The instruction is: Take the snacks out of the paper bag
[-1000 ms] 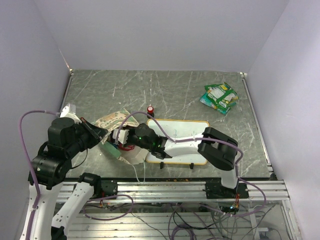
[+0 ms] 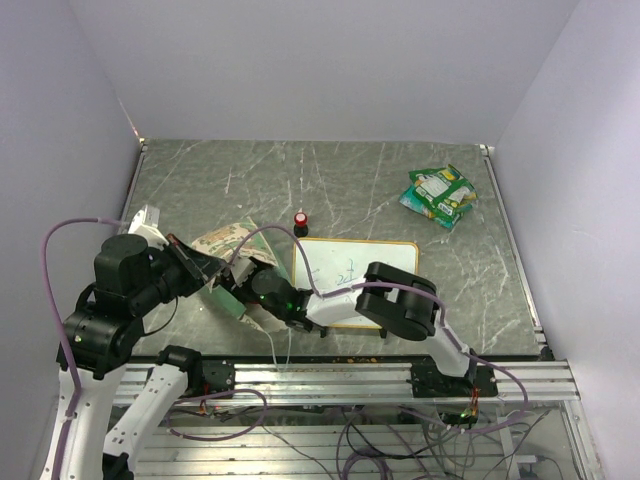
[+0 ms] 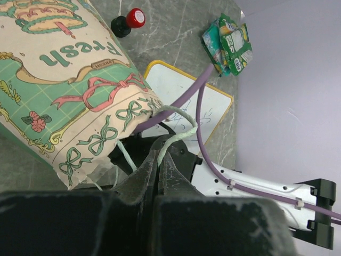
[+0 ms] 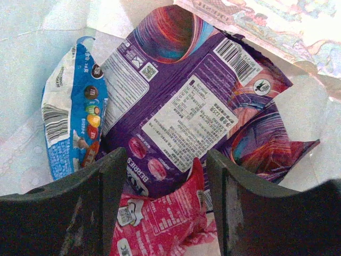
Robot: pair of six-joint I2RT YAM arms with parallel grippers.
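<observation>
The patterned paper bag lies on its side at the left of the table, its mouth facing right. My left gripper is shut on the bag's pale cord handle. My right gripper reaches inside the bag with its fingers open. In the right wrist view, a red snack packet shows between and below its fingers, not clamped. Behind it lies a purple berries packet, with a blue packet to the left. Two green snack packets rest on the table at the far right.
A whiteboard with a yellow edge lies beneath the right arm. Just above its left corner stands a small dark bottle with a red cap. The back middle of the grey table is clear.
My right arm has moved left, deeper into the bag's mouth, covering the red that showed there. The left gripper has shifted very slightly to the right.
</observation>
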